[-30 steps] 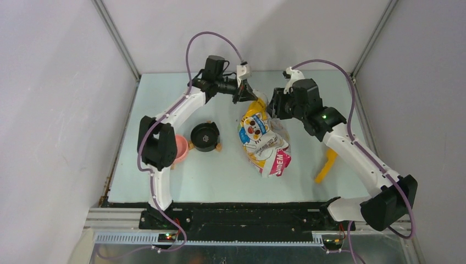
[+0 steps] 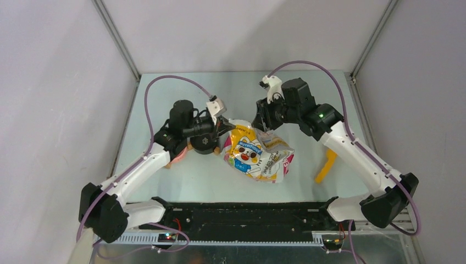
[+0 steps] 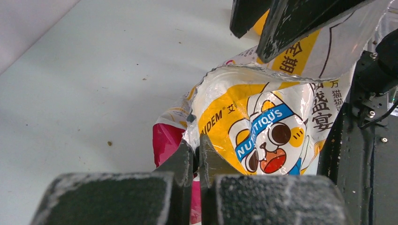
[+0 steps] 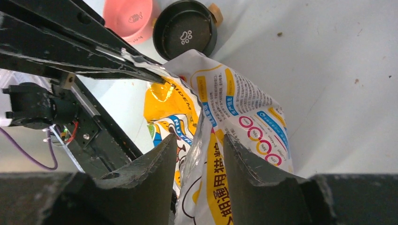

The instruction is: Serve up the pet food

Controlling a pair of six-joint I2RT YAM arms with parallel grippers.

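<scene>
The pet food bag (image 2: pixel 247 154), yellow and white with a cartoon cat, rests on the table with its top edge upward. My left gripper (image 2: pixel 233 127) is shut on one corner of that edge, and the pinched film shows in the left wrist view. Around the other part of the bag's rim (image 4: pixel 199 136) my right gripper stands open, fingers either side of the film. Beside the bag sit a black bowl (image 4: pixel 185 35) and a pink bowl (image 4: pixel 129 21), both empty where seen. The left arm partly covers them from above.
An orange-yellow tool (image 2: pixel 326 166) lies on the right side of the table, under the right arm. The table's back strip (image 2: pixel 242 91) and front strip (image 2: pixel 220 187) are clear. Small crumbs dot the surface.
My left gripper has moved left and toward the front, drawing the bag's top corner along, so the bag leans over toward the bowls. The right gripper has shifted left and slightly forward to the rim.
</scene>
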